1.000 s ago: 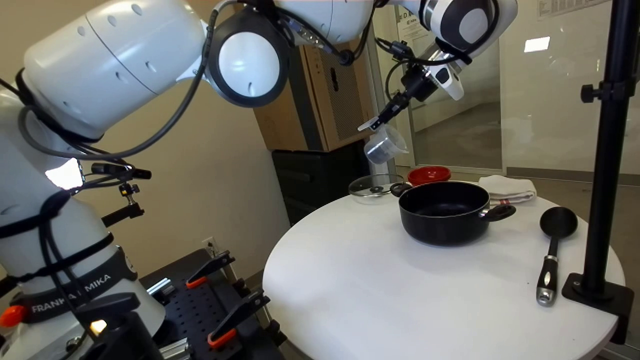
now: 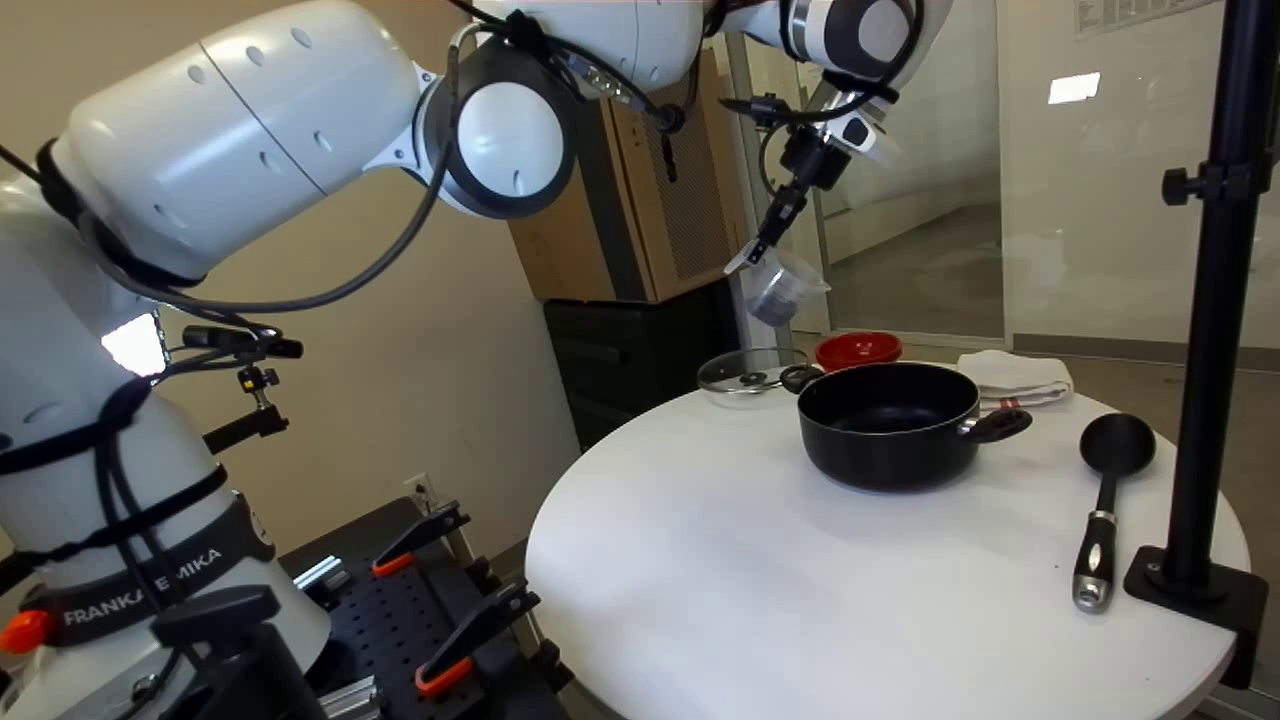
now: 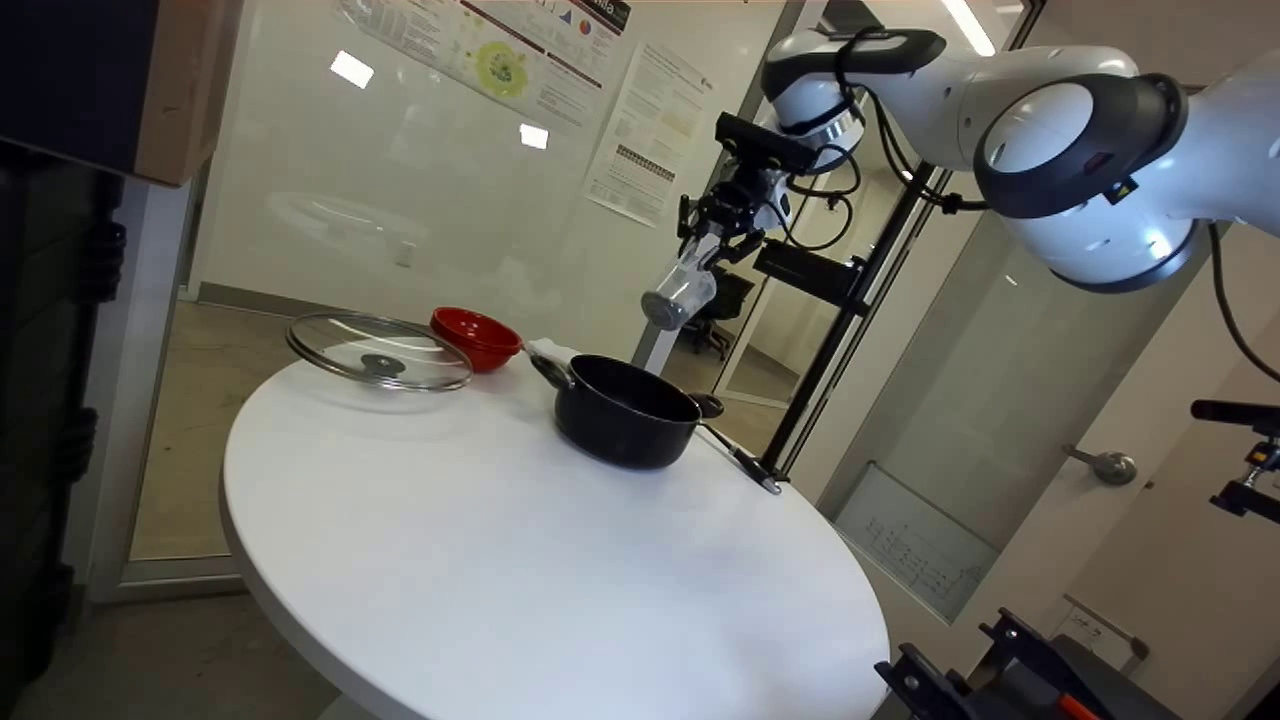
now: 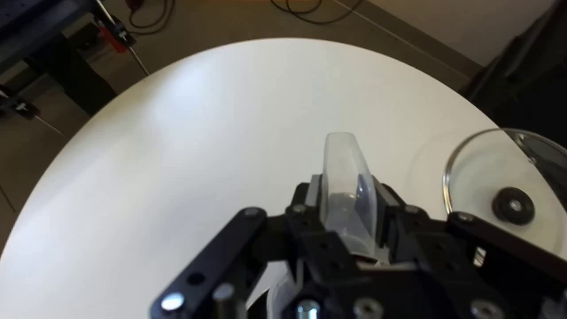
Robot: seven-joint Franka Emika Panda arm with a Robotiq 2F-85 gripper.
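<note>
A clear plastic measuring cup [image 2: 780, 289] hangs tilted in the air, its handle [image 4: 346, 196] pinched between the fingers of my gripper [image 2: 761, 250]. In exterior view 2 the cup [image 3: 680, 294] is above and behind the black pot [image 3: 626, 412], apart from it. The pot [image 2: 890, 426] stands open on the white table, and its floor looks dark and bare from here. Most of the cup is hidden below my gripper in the wrist view. Whether the cup contains anything I cannot tell.
A glass lid [image 2: 753, 371] and a red bowl [image 2: 859, 349] sit at the table's back, with a white cloth [image 2: 1015, 378] right of the pot. A black ladle [image 2: 1118, 446] lies near a black pole [image 2: 1203, 300]. The front of the table [image 2: 720, 576] is clear.
In exterior view 1, the arm's wrist has shifted left and the cup has moved slightly right and become more upright. The gripper has stayed shut on the handle. The table's objects are unmoved.
</note>
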